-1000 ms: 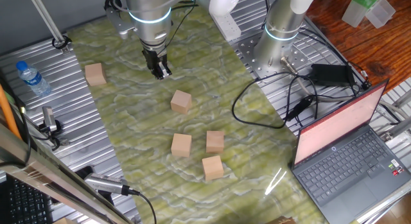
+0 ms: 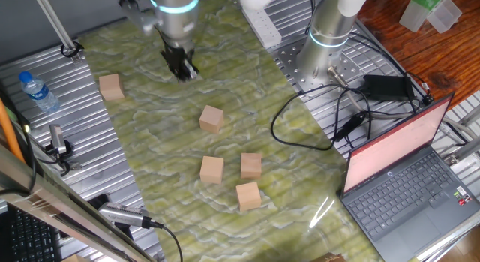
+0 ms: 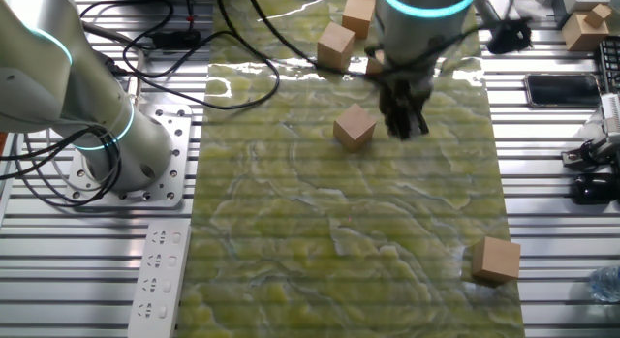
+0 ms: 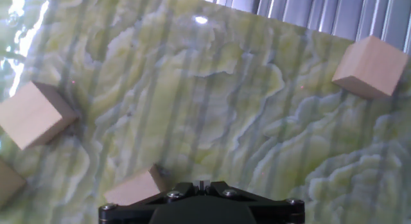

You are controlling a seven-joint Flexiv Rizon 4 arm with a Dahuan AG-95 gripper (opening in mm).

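Several plain wooden cubes are spread over the green marbled mat. One cube (image 2: 111, 87) sits alone near the mat's left edge and appears at the upper right of the wrist view (image 4: 370, 67). Another cube (image 2: 211, 118) lies near the middle, with a left cube (image 2: 211, 170), a right cube (image 2: 251, 165) and a front cube (image 2: 248, 196) grouped beyond it. My gripper (image 2: 184, 73) hangs above the mat, apart from every cube. In the wrist view the gripper looks shut, with nothing visible between its fingertips; a cube (image 4: 137, 187) is partly cut off beside it.
A laptop (image 2: 409, 191) stands at the right, and a black cable (image 2: 281, 115) loops onto the mat's edge. The power strip (image 3: 160, 278) lies beside the mat near the arm's base. A water bottle (image 2: 39, 92) stands on the left. Much of the mat is bare.
My gripper has shifted slightly up and left in exterior view 1 over the last second, and its tilt has altered. The cubes have stayed put.
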